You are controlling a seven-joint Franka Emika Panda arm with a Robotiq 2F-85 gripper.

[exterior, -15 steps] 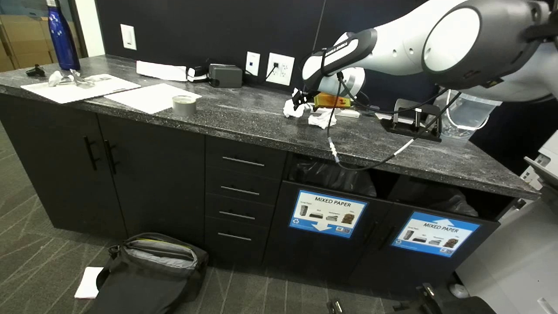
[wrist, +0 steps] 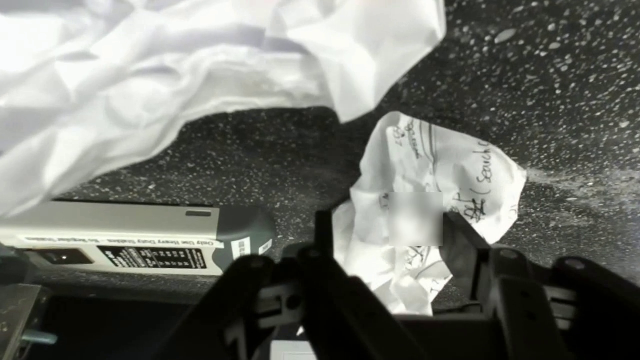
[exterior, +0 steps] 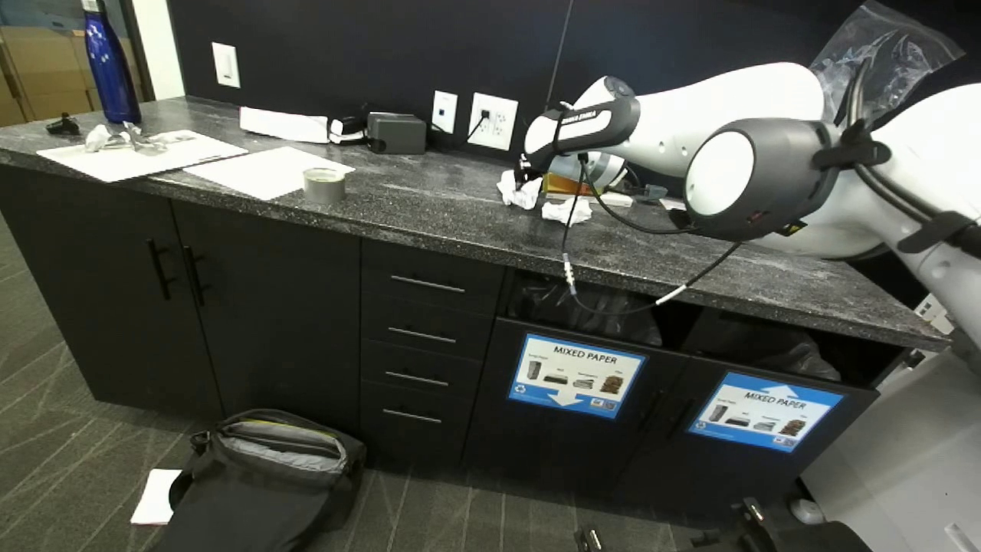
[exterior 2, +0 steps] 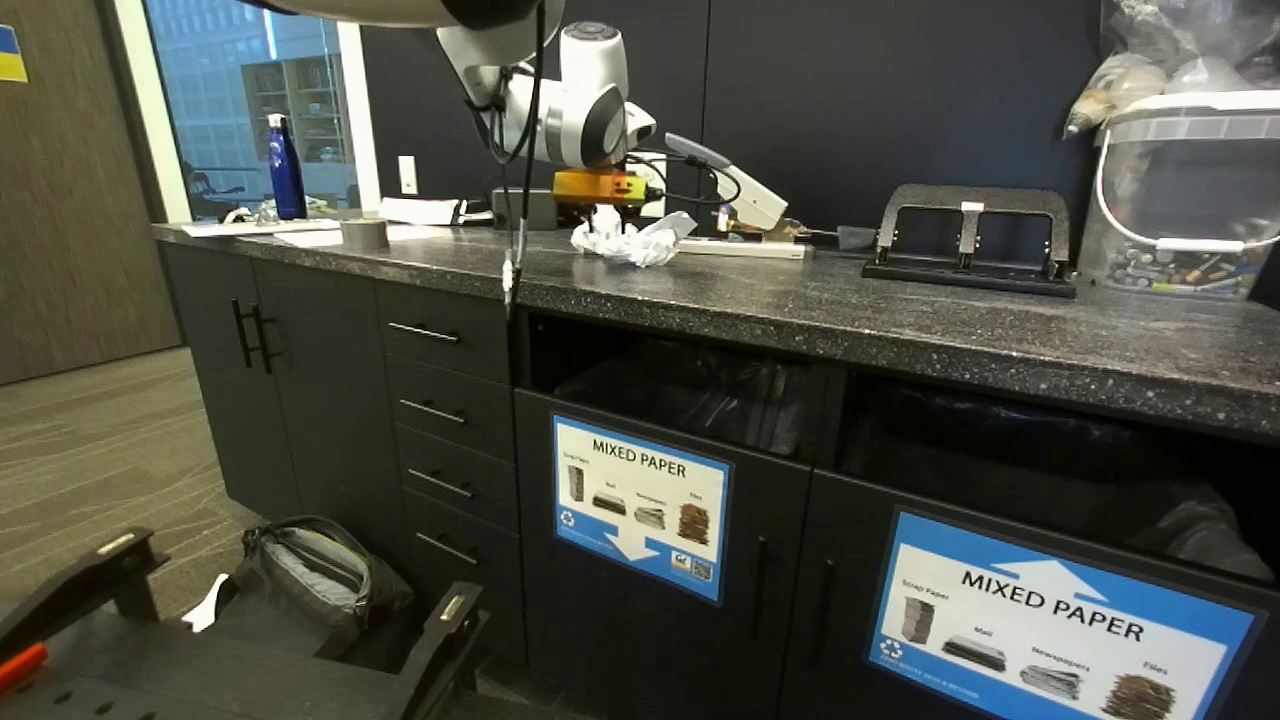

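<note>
In the wrist view, a crumpled paper with handwriting [wrist: 498, 186] lies on the dark speckled counter. My gripper stands over it with its fingers apart, one on each side of the paper; whether they touch it is not clear. A second crumpled paper [wrist: 240, 66], large and blank, fills the upper left of that view. Exterior view 1 has my gripper [exterior: 526, 170] low at the left paper ball [exterior: 522, 193], while the other ball [exterior: 567, 211] sits to its right, closer to the counter's front edge.
A heavy-duty stapler [wrist: 120, 237] lies beside the papers. Farther right are a black hole punch [exterior 2: 972, 240] and a clear bucket [exterior 2: 1182, 192]. A tape roll [exterior: 323, 184] and flat sheets [exterior: 267, 172] lie to the left. Open bin slots [exterior 2: 684, 378] are below the counter.
My gripper has come down slightly onto the left paper ball. The arm's elbow has swung lower and now hides the hole punch and bucket in exterior view 1.
</note>
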